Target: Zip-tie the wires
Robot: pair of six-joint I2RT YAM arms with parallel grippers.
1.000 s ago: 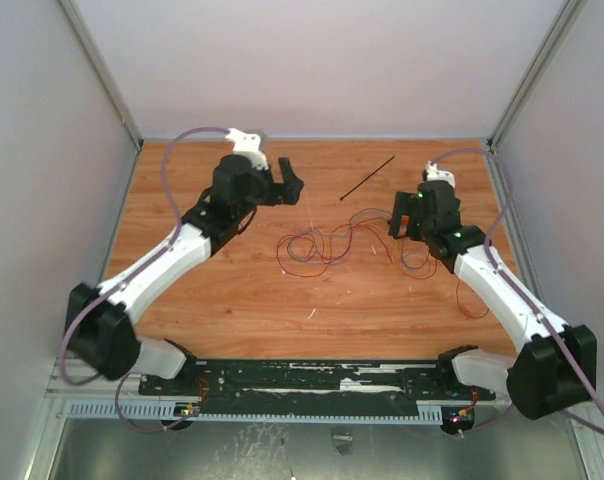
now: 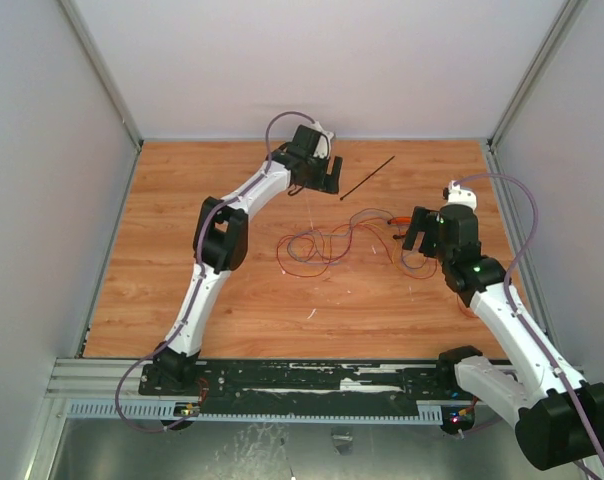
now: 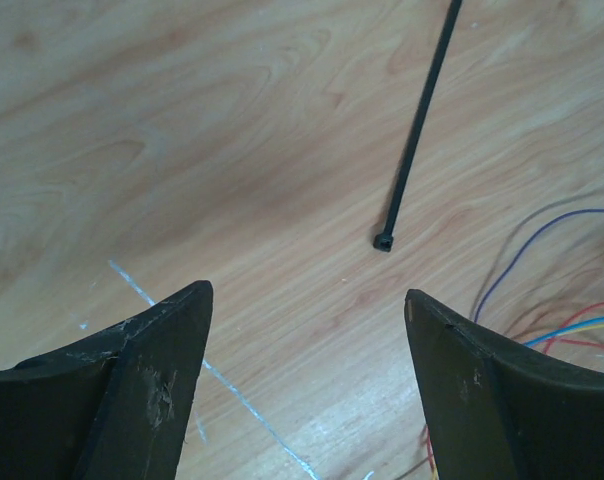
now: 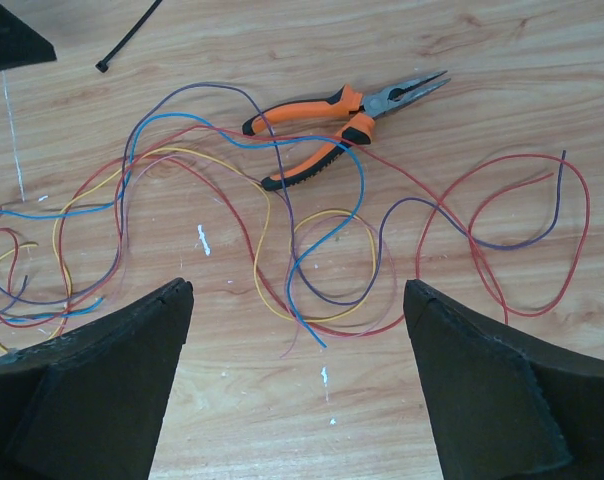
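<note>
A black zip tie [image 3: 412, 140] lies alone on the wooden table, above the wires in the top view. My left gripper [image 2: 332, 176] is just left of it, open, with nothing between its fingers; in the left wrist view the tie's head lies beyond the fingertips. Tangled red, blue, yellow and purple wires [image 4: 212, 170] spread across the middle and right of the table. My right gripper [image 2: 418, 230] hangs open over the right part of the wires, nothing between its fingers.
Orange-handled pliers [image 4: 312, 160] lie among the wires under my right gripper. The table [image 2: 172, 290] is clear at left and along the front. White walls enclose it at back and sides.
My left gripper has moved right and toward the back, closer to the zip tie. The right arm has shifted slightly toward the front and right.
</note>
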